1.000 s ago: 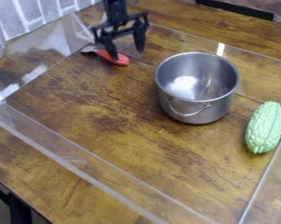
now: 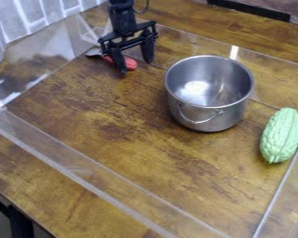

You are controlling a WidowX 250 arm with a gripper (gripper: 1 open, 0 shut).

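The black gripper (image 2: 129, 46) reaches down from the top centre, its fingers spread just over a red-handled utensil (image 2: 123, 62) lying on the wooden table at the upper left of centre. Part of the utensil is hidden by the gripper; whether they touch I cannot tell. A steel pot (image 2: 210, 91) with a wire handle stands to the right of them, and a pale green corn cob or similar vegetable (image 2: 280, 136) lies at the far right.
Clear plastic walls or edges border the wooden work area (image 2: 126, 158) on several sides. The front and left-centre of the table are bare.
Compared with about a second ago, the gripper is lower, over the utensil's handle and covering more of it. The pot and vegetable have not moved.
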